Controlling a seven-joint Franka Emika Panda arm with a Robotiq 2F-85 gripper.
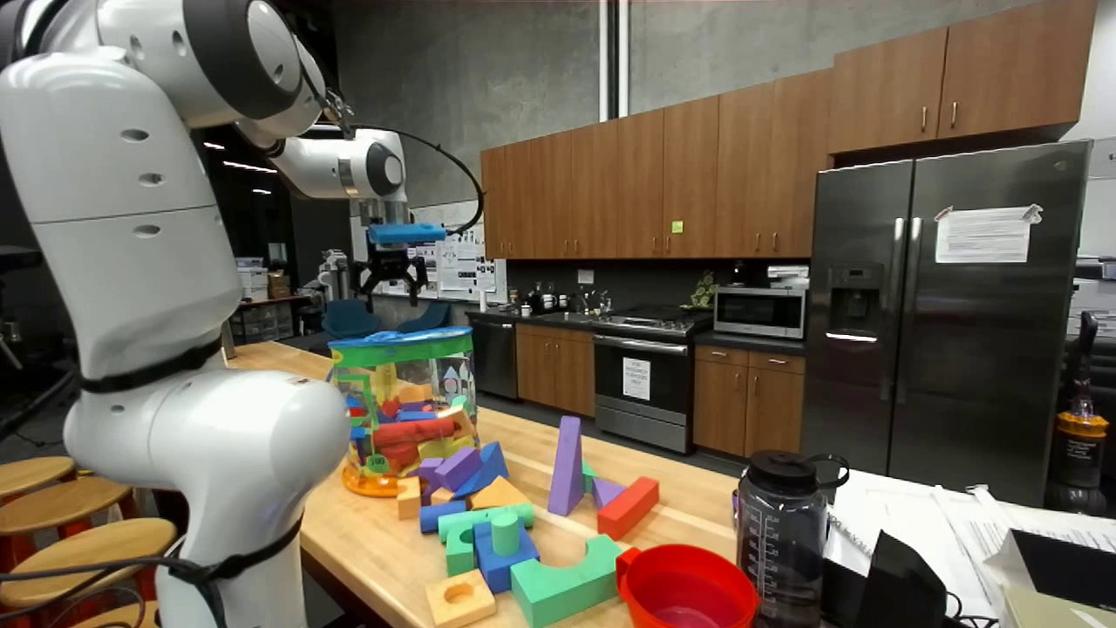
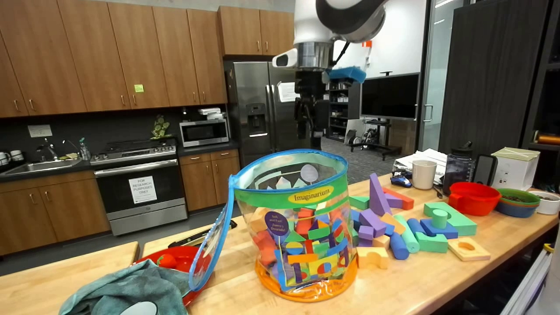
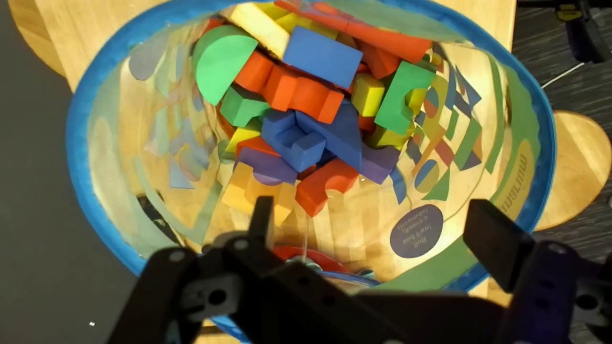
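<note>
A clear, blue-rimmed bag [image 2: 310,198] stands upright on the table, its lid flopped open to one side. Foam blocks [image 3: 321,48] in many colours are heaped inside it. Above its mouth hangs my gripper [image 1: 390,298], pointing down and open. Looking down in the wrist view, the fingers [image 3: 262,220] are wide apart with nothing between them, and the heap lies well below. Beside the bag more blocks are spread on the wood, among them a tall purple wedge [image 1: 566,467], a green arch [image 1: 568,582] and a red bar [image 1: 628,508].
Past the loose blocks stand a red cup [image 1: 688,591] and a dark water bottle [image 1: 781,534]. On the bag's other side lie a red bowl [image 2: 181,255] and a grey-green cloth [image 2: 131,290]. The bag's raised rim [image 3: 545,143] encircles the opening under my gripper.
</note>
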